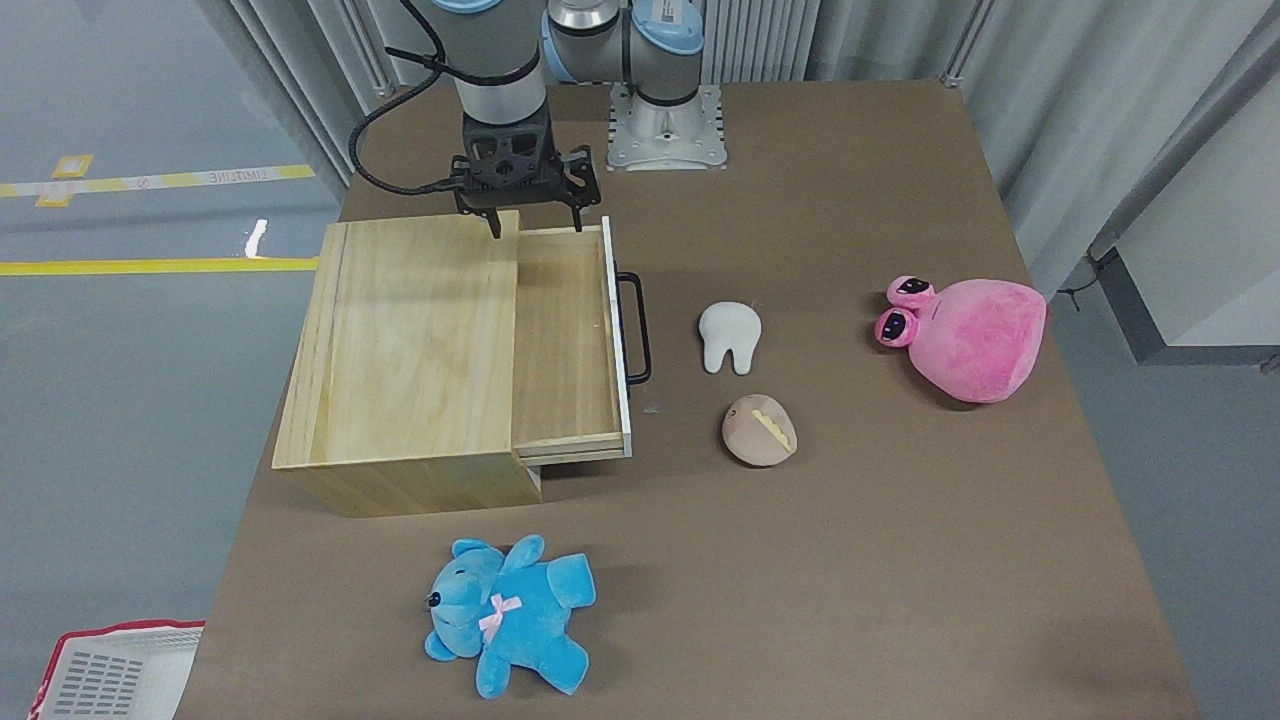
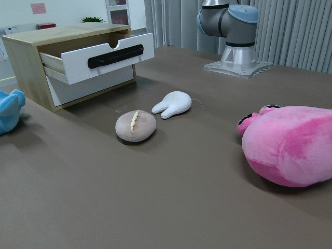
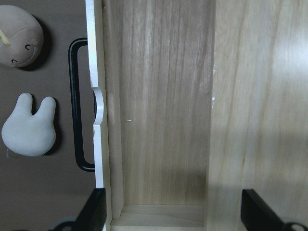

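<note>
My gripper (image 1: 537, 223) hangs open over the back end of a wooden cabinet (image 1: 396, 336), whose top drawer (image 1: 564, 336) is pulled out and empty inside. In the wrist view its two dark fingertips (image 3: 96, 207) frame the drawer from above, nothing between them. A black handle (image 3: 76, 106) runs along the white drawer front. Beside the drawer lie a white tooth-shaped plush (image 1: 728, 326) and a round beige plush (image 1: 758, 438).
A pink plush (image 1: 972, 342) with big eyes lies to the right, a blue bear (image 1: 510, 612) in front of the cabinet. The table's front right is clear. A white basket (image 1: 114, 678) stands off the table at lower left.
</note>
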